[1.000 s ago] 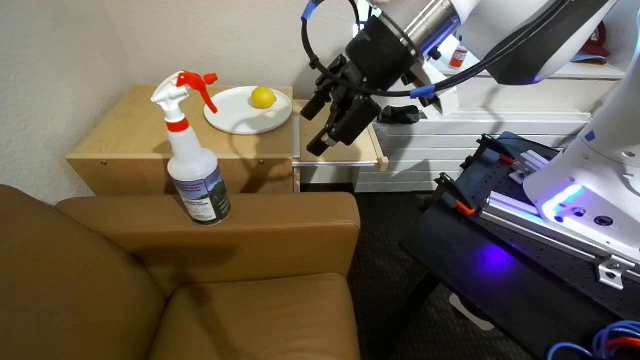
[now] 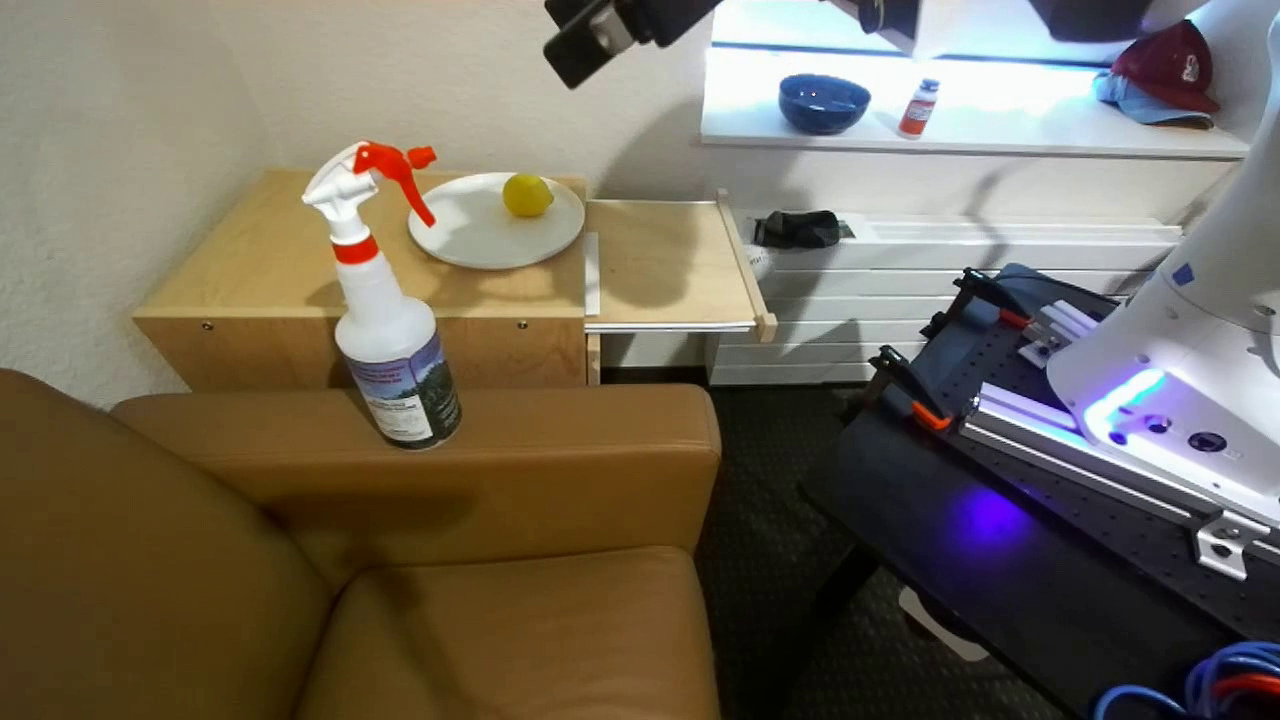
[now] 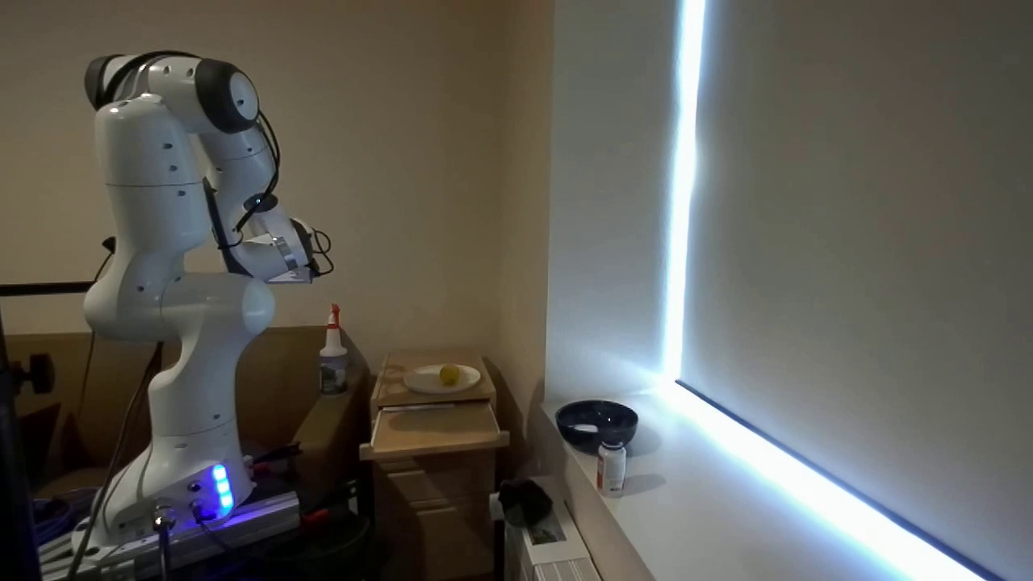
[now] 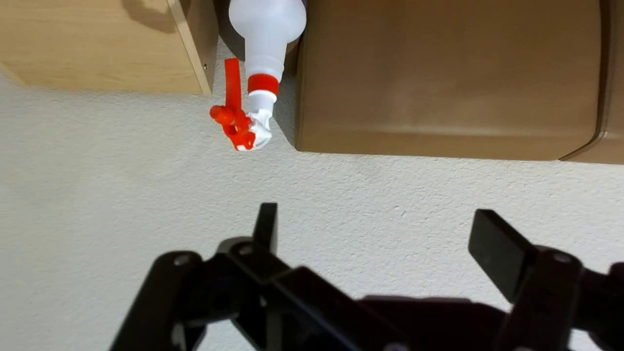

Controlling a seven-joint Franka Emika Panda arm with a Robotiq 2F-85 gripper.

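My gripper is open in the wrist view, its two black fingers wide apart with only pale wall behind the gap. In exterior view 1 just a dark finger (image 2: pixel 588 50) shows at the top edge, high above the furniture. A white spray bottle (image 2: pixel 390 330) with a red trigger stands upright on the sofa's armrest, well apart from the gripper. On the wooden cabinet a yellow lemon (image 2: pixel 527 196) rests on a white plate (image 2: pixel 462 246). Exterior view 2 shows the lemon (image 3: pixel 449 374) there too; the fingers are not discernible in that view.
A shelf (image 2: pixel 654 258) is pulled out from the cabinet's right side. The windowsill bears a dark blue bowl (image 2: pixel 823 103), a small pill bottle (image 2: pixel 919 109) and a red cap (image 2: pixel 1166 66). The brown sofa (image 2: pixel 516 624) has a bare seat.
The arm and gripper have risen, leaving the pulled-out shelf and the blue bowl uncovered in exterior view 1. Bottle, plate and lemon have stayed put.
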